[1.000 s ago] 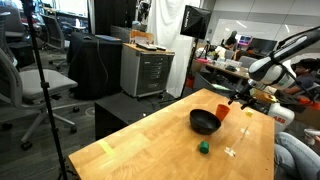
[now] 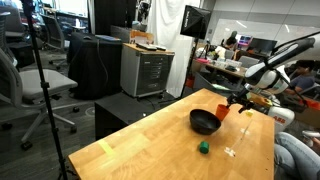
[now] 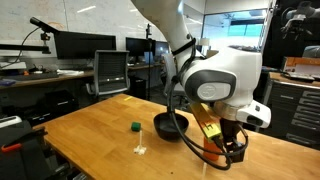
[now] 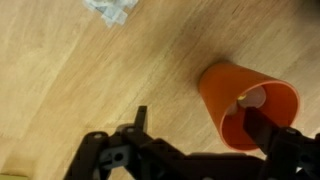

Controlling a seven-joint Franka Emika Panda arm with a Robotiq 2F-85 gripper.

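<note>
An orange cup (image 2: pixel 222 111) stands on the wooden table (image 2: pixel 150 140), beside a black bowl (image 2: pixel 205 123). In the wrist view, the orange cup (image 4: pixel 222 88) shows its open mouth, with a small pale and yellowish thing inside. My gripper is open: one finger is on the bare-table side of the cup, while the other overlaps its mouth. Whether that finger reaches inside or stays above the rim, I cannot tell. From the other side, the gripper (image 3: pixel 230 152) appears close by the cup (image 3: pixel 211 149), partly hiding it.
A small green object (image 3: pixel 136 127) lies near the black bowl (image 3: pixel 170 127). White pieces of tape (image 4: pixel 113 9) mark the tabletop. The table's far end from the arm is clear. A dark box (image 3: pixel 235 151) is behind the gripper.
My gripper has shifted slightly left in exterior view 1, to close beside the orange cup. The cup, bowl and green object have stayed in place.
</note>
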